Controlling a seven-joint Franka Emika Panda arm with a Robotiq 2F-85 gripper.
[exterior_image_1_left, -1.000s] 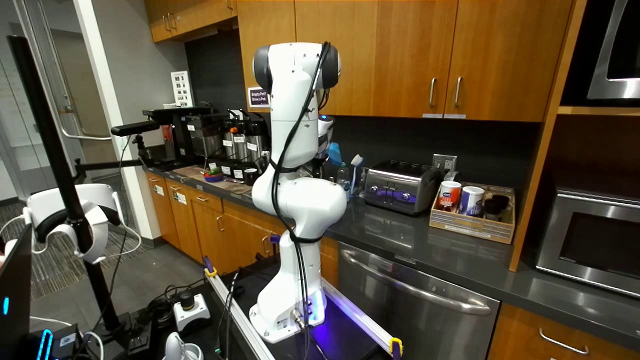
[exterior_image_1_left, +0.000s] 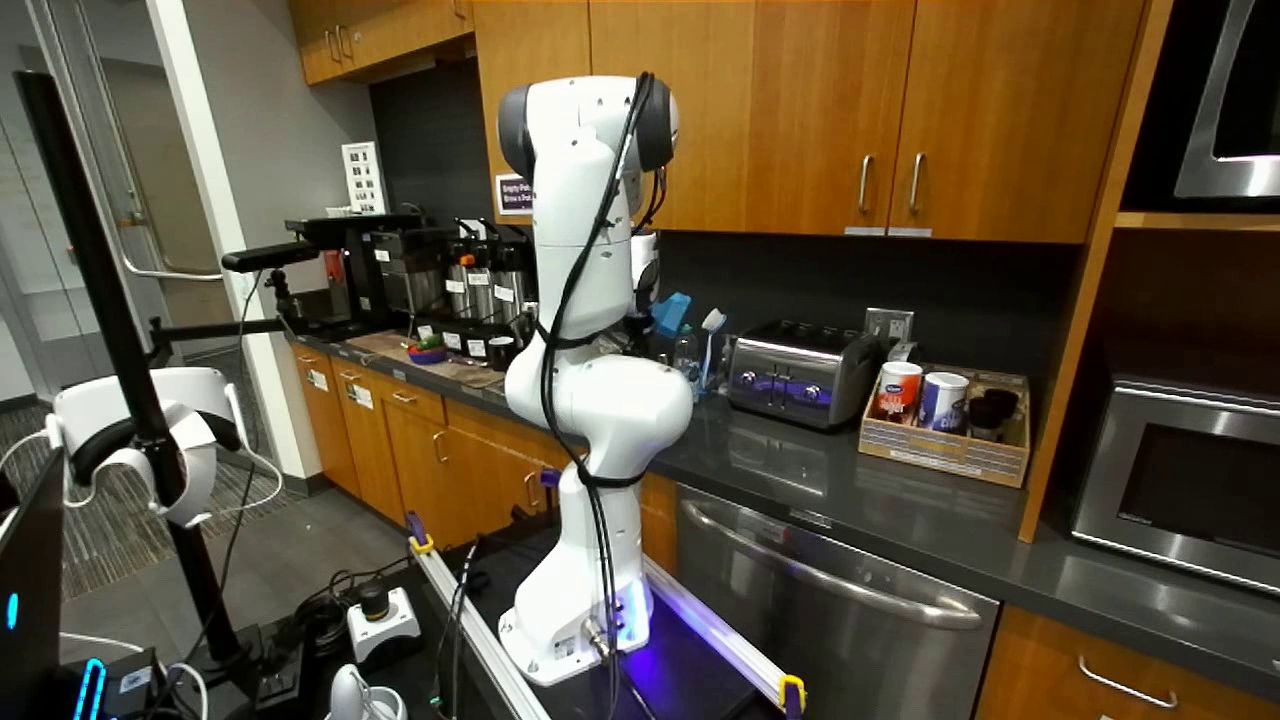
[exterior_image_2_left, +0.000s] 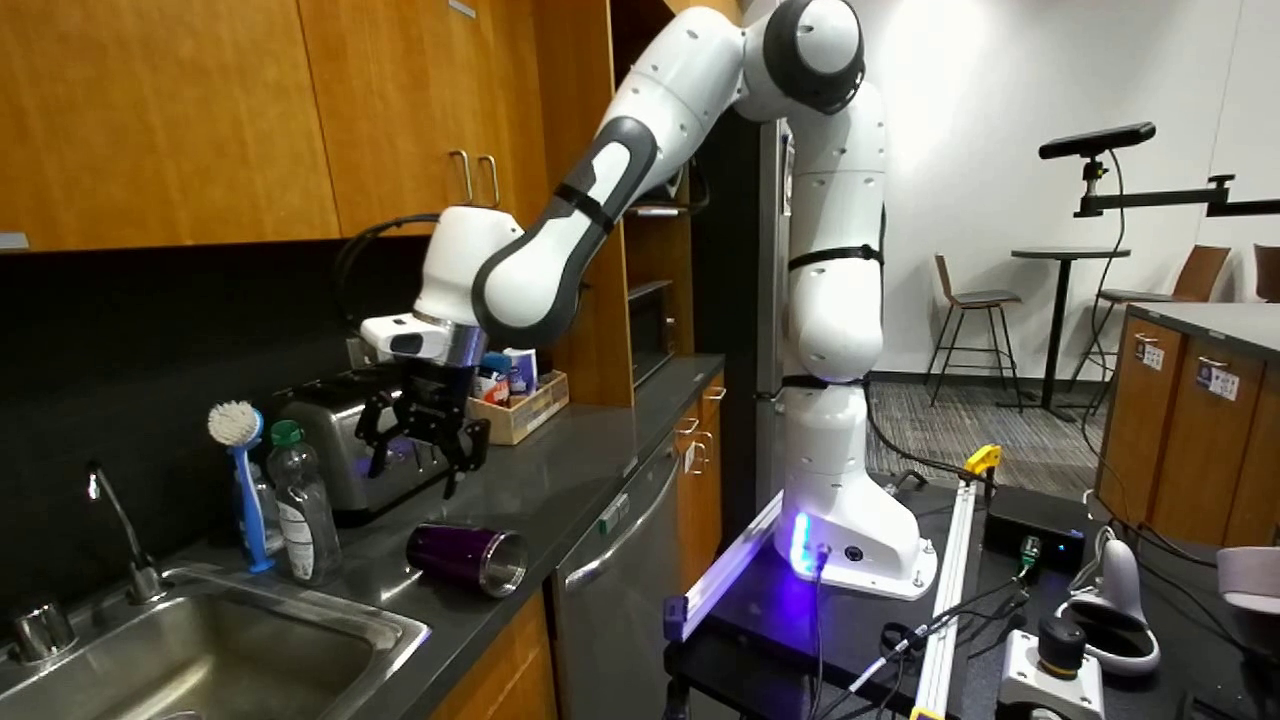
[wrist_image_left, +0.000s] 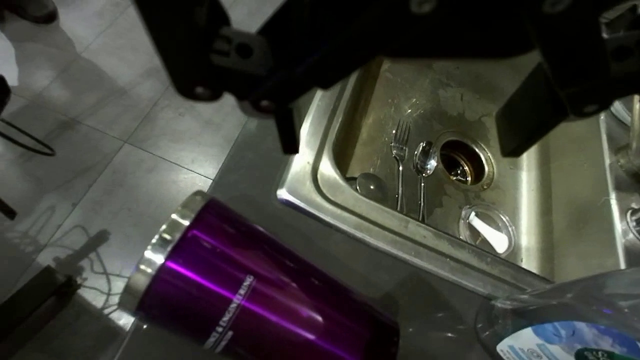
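A shiny purple tumbler (wrist_image_left: 270, 282) with a silver rim and white lettering lies on its side on the dark countertop, beside the sink. In exterior view 2 the tumbler (exterior_image_2_left: 462, 556) has its mouth facing the dishwasher side. My gripper (exterior_image_2_left: 415, 475) hangs above it and slightly toward the toaster, fingers apart. The wrist view also shows the gripper open, with nothing between its fingers; the sink appears in the gap beyond them. Exterior view 1 hides both the gripper and the tumbler behind the arm.
The metal sink (wrist_image_left: 354, 225) contains a fork (wrist_image_left: 400, 153), a spoon (wrist_image_left: 424, 162) and a small clear container. A clear bottle (exterior_image_2_left: 304, 510), a blue brush (exterior_image_2_left: 248, 492) and a toaster (exterior_image_2_left: 348, 438) stand along the wall. A box (exterior_image_2_left: 528, 414) of canisters sits farther along.
In exterior view 1, the arm's upper part has risen a little and shifted slightly left. The countertop items seen there have stayed put.
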